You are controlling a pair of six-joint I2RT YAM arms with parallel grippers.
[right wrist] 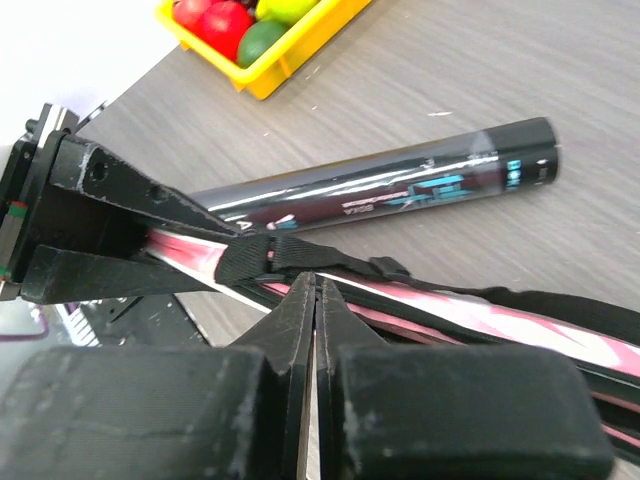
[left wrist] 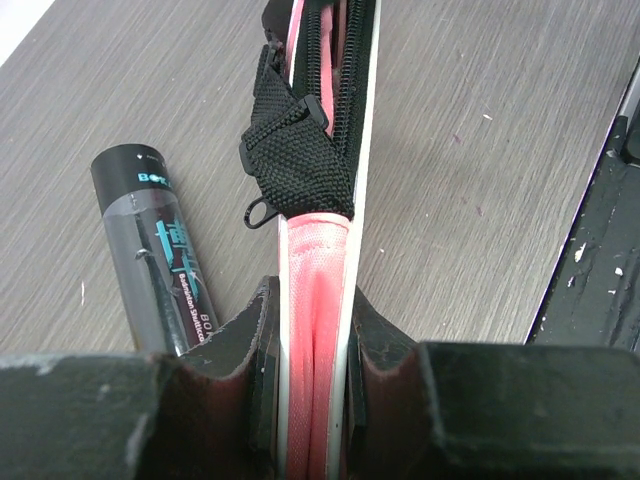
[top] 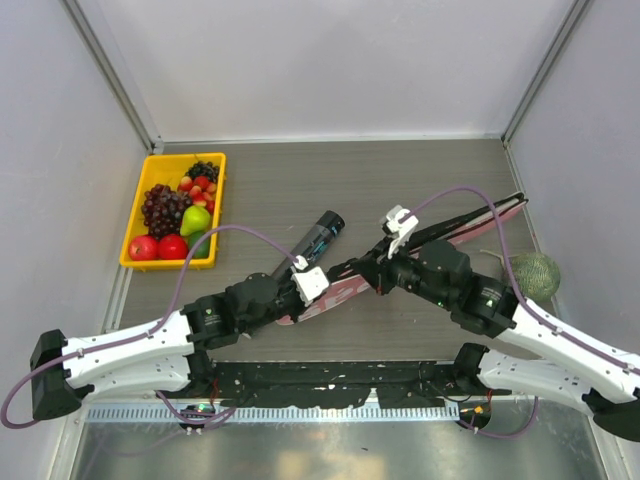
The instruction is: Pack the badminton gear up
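Note:
A long pink, black and white racket bag (top: 466, 225) (left wrist: 318, 260) (right wrist: 520, 328) lies diagonally from the front middle toward the back right, with a black zip and webbing strap. My left gripper (top: 298, 308) is part open around its pink end, the fingers either side of it. My right gripper (top: 382, 275) is shut over the zipped part near the strap; whatever is between its fingertips is too small to make out. A dark shuttlecock tube (top: 318, 237) (left wrist: 150, 250) (right wrist: 400, 175) lies just behind the left gripper.
A yellow basket of fruit (top: 130, 240) (right wrist: 310, 55) stands at the left. A round green object (top: 535, 275), perhaps a melon, sits at the right edge. The back middle of the table is clear.

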